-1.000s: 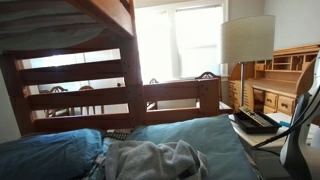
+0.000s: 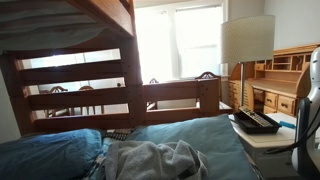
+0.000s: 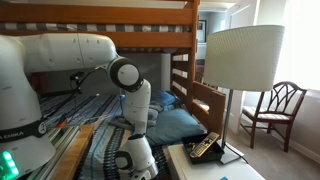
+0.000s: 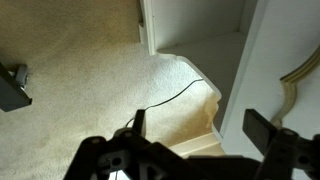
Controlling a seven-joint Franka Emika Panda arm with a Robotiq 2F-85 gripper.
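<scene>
In the wrist view my gripper is open, its dark fingers wide apart with nothing between them. Beneath it lies beige carpet (image 4: 90,80), crossed by a thin black cable (image 4: 168,99). White furniture (image 4: 200,55) stands close on the right of that view. From exterior view 2, the white arm (image 3: 137,115) reaches down low beside the bed; the fingertips cannot be made out there. A grey blanket (image 2: 155,159) lies rumpled on the bed, beside a blue pillow (image 2: 50,152).
A black tray (image 2: 255,122) holding small items sits on the white nightstand (image 3: 205,168), near a lamp (image 2: 247,42). The wooden bunk-bed frame (image 2: 132,85) rises around the bed. A dark object (image 4: 12,90) stands at the wrist view's left edge.
At the right edge of exterior view 1, the arm and its cables have shifted, uncovering more of the nightstand top. The bed, blanket, lamp and tray look unchanged.
</scene>
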